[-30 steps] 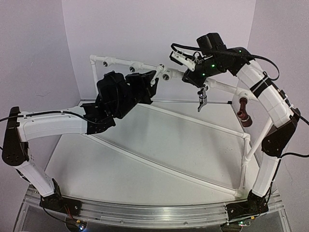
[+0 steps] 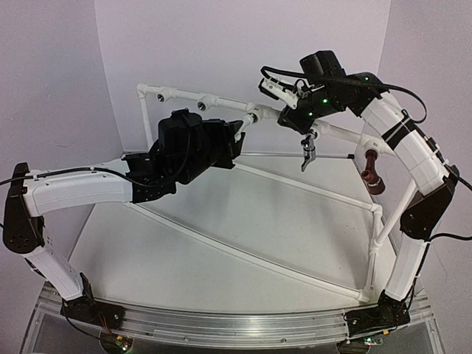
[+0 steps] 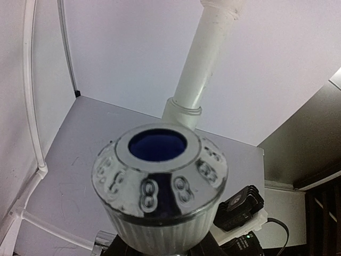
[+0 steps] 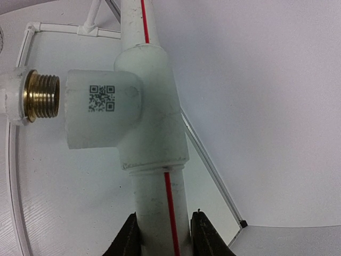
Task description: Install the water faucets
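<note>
A white faucet (image 2: 243, 127) with a brass threaded end (image 4: 43, 96) is held by my left gripper (image 2: 237, 139), which is shut on it. Its ribbed knob (image 3: 160, 186), chrome on top with a dark blue centre, fills the left wrist view and hides most of the fingers. The thread points at the mouth of a white tee (image 4: 93, 109) bearing a QR code; in the right wrist view a small gap shows between them. My right gripper is shut on the red-striped white pipe (image 4: 154, 205) beside that tee, a finger against each side.
Empty tee sockets (image 2: 164, 96) lie farther left along the rail. Right of the tee hang a chrome faucet (image 2: 308, 151) and a dark red fitting (image 2: 372, 177). Lower frame pipes (image 2: 295, 189) cross beneath; the floor is otherwise clear.
My left gripper, with the faucet, has moved slightly right and down, toward the tee mouth. The right arm has stayed still.
</note>
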